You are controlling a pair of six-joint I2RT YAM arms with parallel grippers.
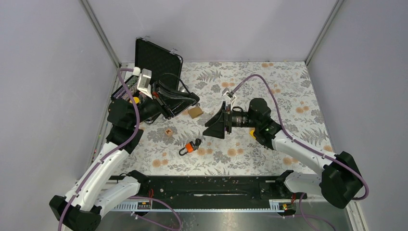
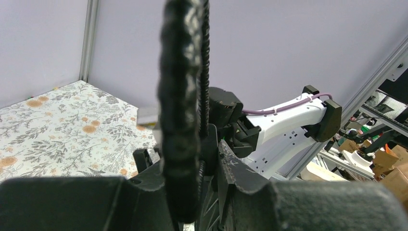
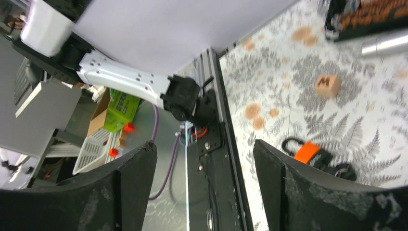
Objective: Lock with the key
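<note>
My left gripper (image 1: 190, 100) is raised at the centre left, shut on a black cable lock, whose loop arches up from the fingers; in the left wrist view the black braided cable (image 2: 180, 106) fills the middle, close to the camera. My right gripper (image 1: 211, 129) stands apart from it, below and to the right in the top view, with its fingers open in the right wrist view. No key can be made out in either gripper. An orange-and-black object (image 1: 190, 147) with a loop lies on the table below.
An open black case (image 1: 158, 60) of assorted items stands at the back left. A small tan block (image 1: 196, 112) and a wooden piece (image 1: 168, 132) lie on the patterned table (image 1: 298, 82). The table's back right is clear.
</note>
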